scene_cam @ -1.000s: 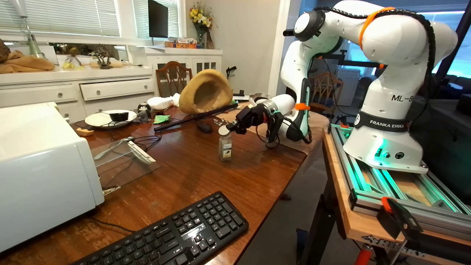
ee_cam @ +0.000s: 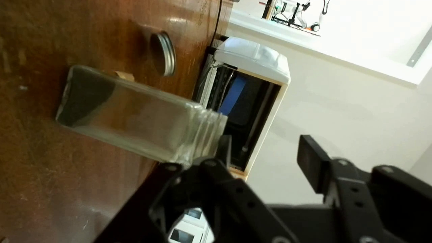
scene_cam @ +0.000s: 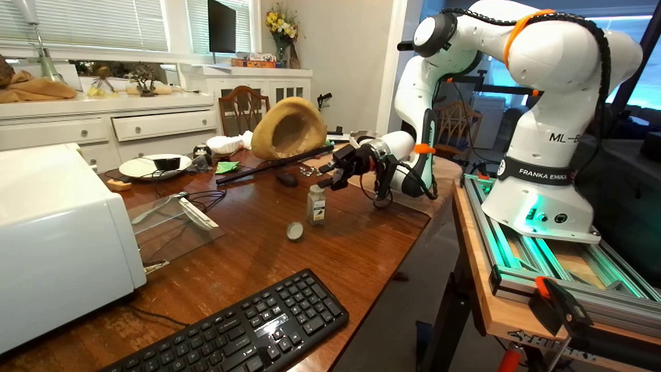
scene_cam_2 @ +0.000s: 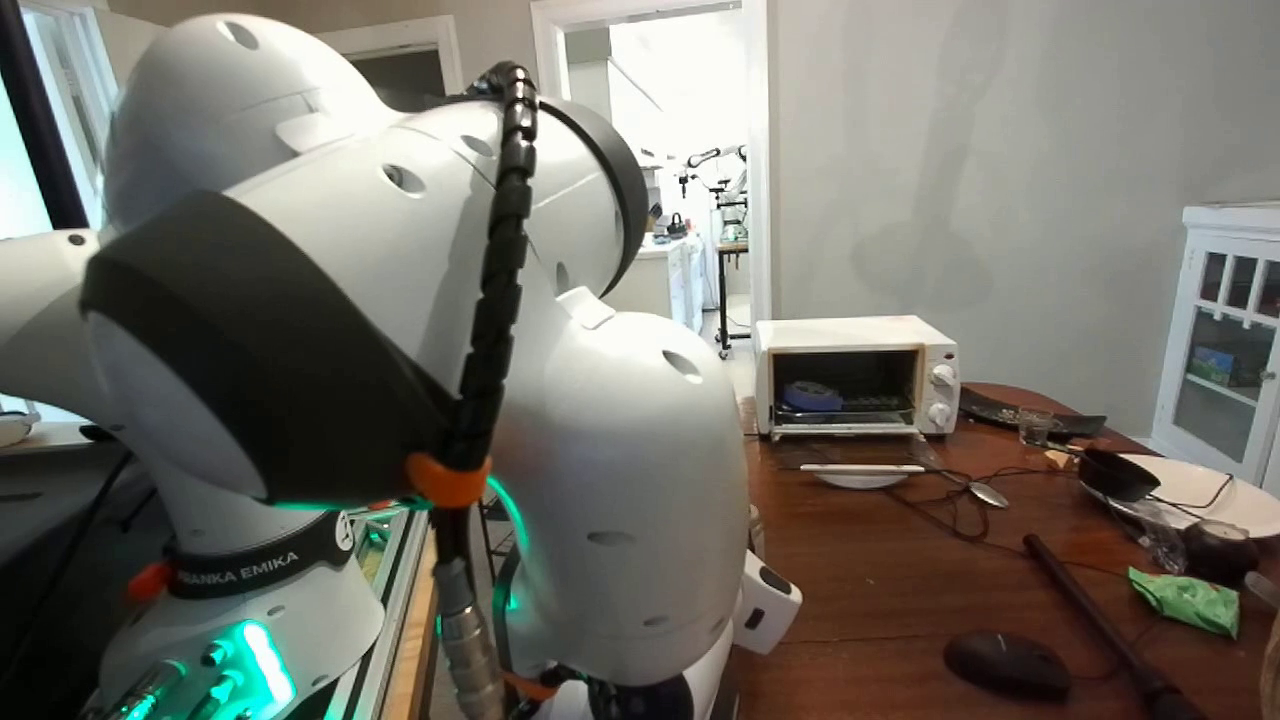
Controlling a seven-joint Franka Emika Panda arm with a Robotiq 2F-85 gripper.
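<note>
A square glass jar [scene_cam: 316,207] with a label stands upright and uncovered on the wooden table. In the wrist view, the jar [ee_cam: 133,113] has a bare threaded neck and some dark contents at its base. Its round metal lid [scene_cam: 295,231] is on the table beside it; the wrist view shows the lid [ee_cam: 164,54] near a corner of the oven. My gripper [scene_cam: 327,174] is at the height of the jar's mouth, its fingers parted with nothing between them. The lower finger [ee_cam: 223,147] appears close to the neck; whether they touch I cannot tell.
A black keyboard [scene_cam: 248,328] lies at the table's near edge, and a white toaster oven [scene_cam: 62,229] stands on the left. Behind the jar are a mouse [scene_cam: 286,179], a black rod [scene_cam: 272,164] and a straw hat [scene_cam: 266,133]. Bare tabletop surrounds the jar and lid.
The lid was at my gripper's fingertips above the jar; now it is down on the table, nearer the camera. My fingers have spread apart. The jar stands where it was.
</note>
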